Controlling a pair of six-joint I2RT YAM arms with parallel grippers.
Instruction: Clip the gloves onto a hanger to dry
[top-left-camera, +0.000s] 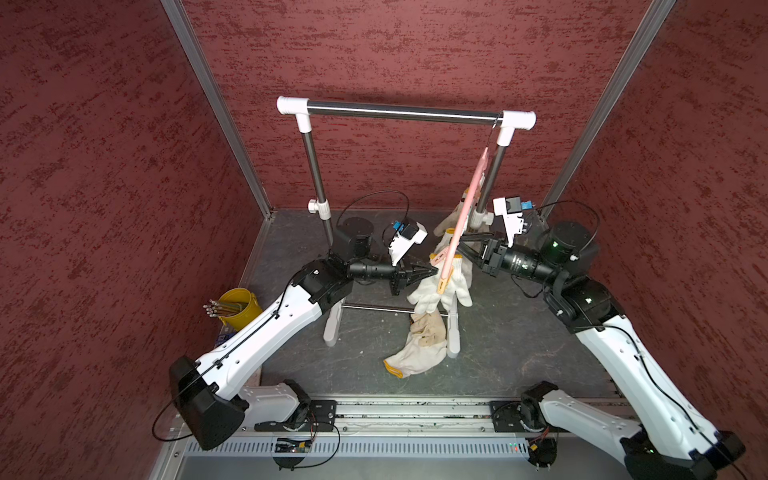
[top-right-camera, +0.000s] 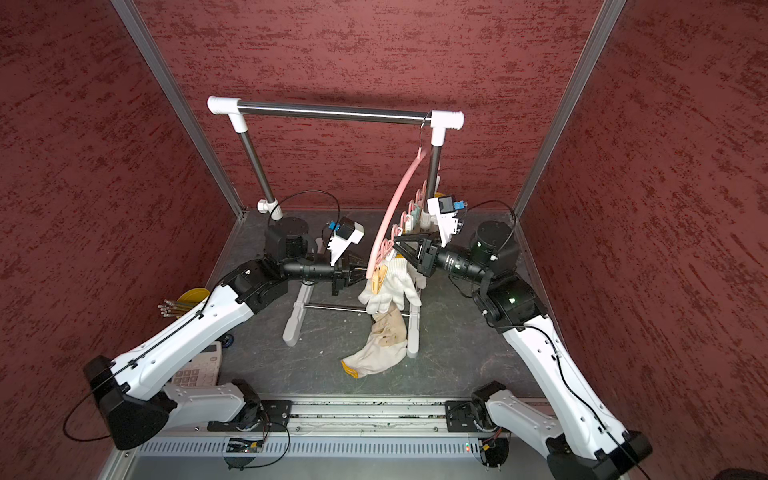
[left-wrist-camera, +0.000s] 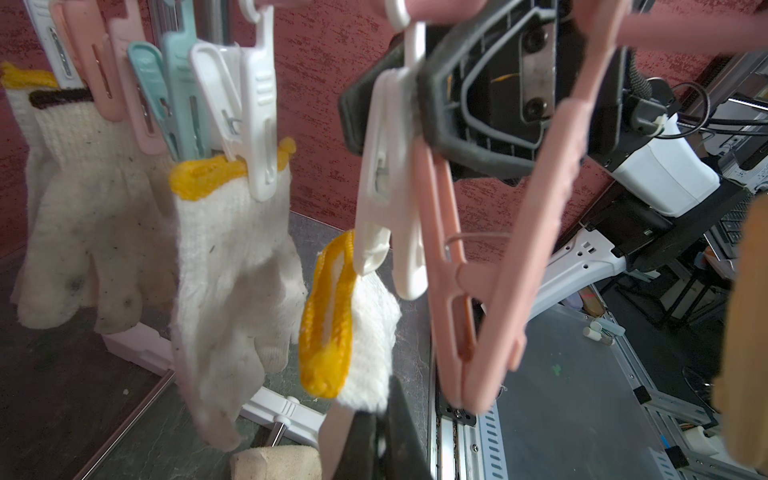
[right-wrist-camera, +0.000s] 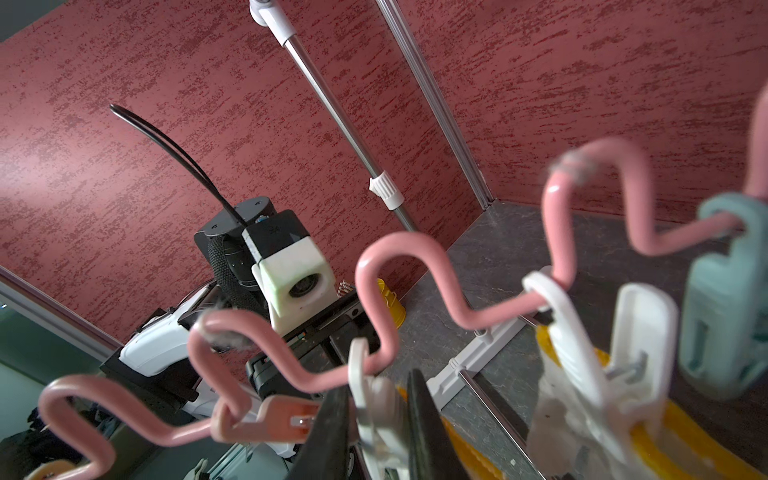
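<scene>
A pink hanger (top-left-camera: 473, 192) hangs from the rack's bar, with white gloves (left-wrist-camera: 228, 280) held by its clips. My right gripper is shut on a white clip (left-wrist-camera: 376, 184) near the hanger's front end. A yellow-cuffed white glove (left-wrist-camera: 368, 328) is just below that clip; my left gripper is shut at it, beneath the cuff, though what lies between the fingertips is hard to see. A pink clip (left-wrist-camera: 464, 336) hangs beside the white one. Another glove (top-left-camera: 414, 352) lies on the floor below.
The steel rack (top-left-camera: 400, 112) spans the workspace. A yellow cup (top-left-camera: 240, 308) with sticks stands at the left. Bare dark floor lies on both sides.
</scene>
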